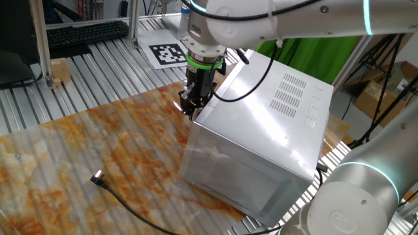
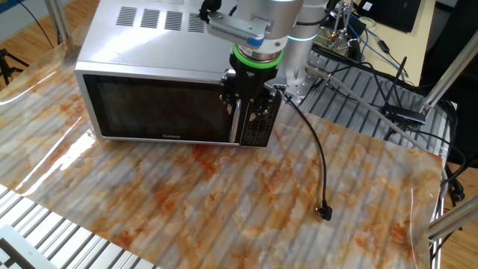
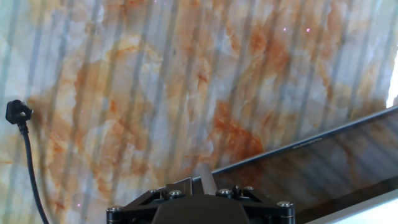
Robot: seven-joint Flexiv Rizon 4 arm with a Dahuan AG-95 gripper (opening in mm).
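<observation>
A silver microwave stands on the marbled table sheet, its dark door closed. The upright door handle is near the right side of the front, beside the control panel. My gripper points down at the front, right at the handle's upper part. In the wrist view the handle shows at the bottom centre, in line with my gripper. The palm and links cover the rest, so whether the fingers touch or clasp the handle cannot be made out.
A black power plug lies on the sheet, its cable running back beside the microwave. The marbled sheet in front of the door is otherwise clear. A printed marker sheet and a keyboard lie farther off.
</observation>
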